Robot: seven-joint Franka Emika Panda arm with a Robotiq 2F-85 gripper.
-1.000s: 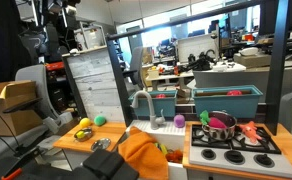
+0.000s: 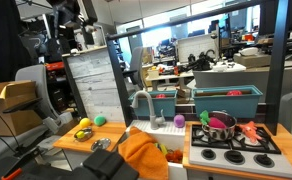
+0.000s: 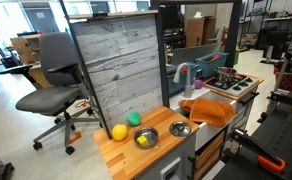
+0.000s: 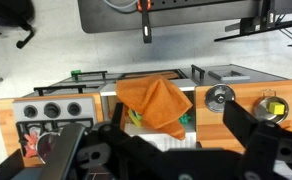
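Observation:
My gripper is high over the counter, and its two dark fingers stand wide apart at the bottom of the wrist view. It is open, with nothing held. Between and beyond the fingers lies a crumpled orange cloth [image 4: 154, 101], also seen in exterior view 1 draped over the sink's front edge [image 2: 142, 152]. Part of the sink, with colourful items in it, shows beside the cloth. On the black stove [image 2: 236, 150] stands a metal pot [image 2: 218, 126] holding a pink and a green item. A red thing [image 2: 250, 130] lies next to the pot.
Left of the sink, the wooden counter holds a yellow ball [image 3: 119, 131], a green ball [image 3: 134, 118], a metal bowl [image 3: 146, 137] with something yellow inside, and a lid [image 3: 180, 129]. A tall faucet [image 2: 144, 106] and a teal bin [image 2: 226, 103] stand behind.
The arm at the upper left of exterior view 1 has shifted slightly, its end now a little further right. The cloth, pot and counter items look unmoved.

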